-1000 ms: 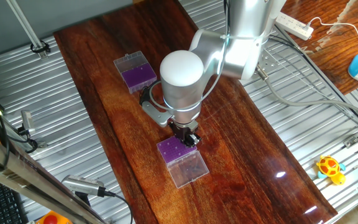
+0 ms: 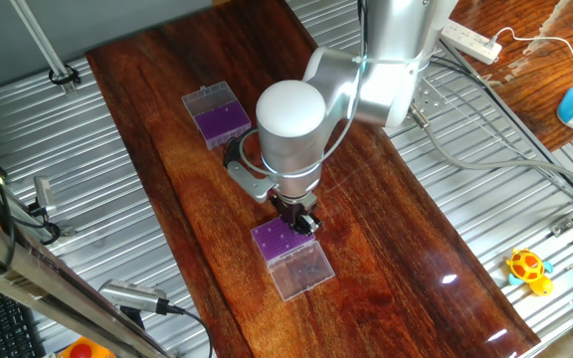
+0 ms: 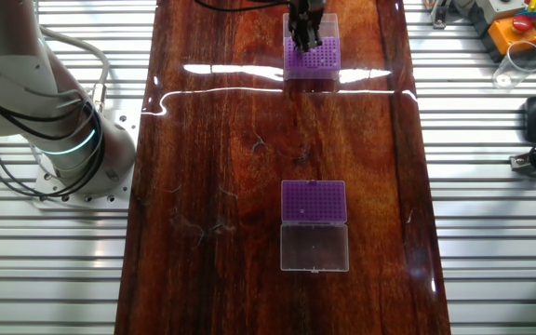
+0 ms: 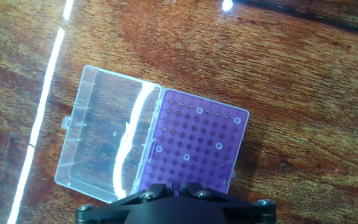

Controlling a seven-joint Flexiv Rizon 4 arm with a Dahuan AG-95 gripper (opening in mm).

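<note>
An open box with a purple perforated rack [image 4: 197,134] and a clear hinged lid [image 4: 101,134] lies on the wooden table. Several pale rings and a row of small bits show on the rack in the wrist view. My gripper [image 2: 307,225] points down over this rack's edge, and its fingertips overlap the rack [image 3: 314,61] in exterior view 2. At the bottom of the wrist view the gripper hides the rack's near edge. Whether its fingers hold anything does not show. A second open box has a purple rack [image 3: 314,202] and clear lid [image 3: 314,248].
Bare wooden table [image 3: 221,167] lies between the two boxes. Slatted metal surface [image 2: 97,179] borders the table. A toy turtle [image 2: 527,267] sits off to the right, and a clear cup [image 3: 517,67] stands on the far side in exterior view 2.
</note>
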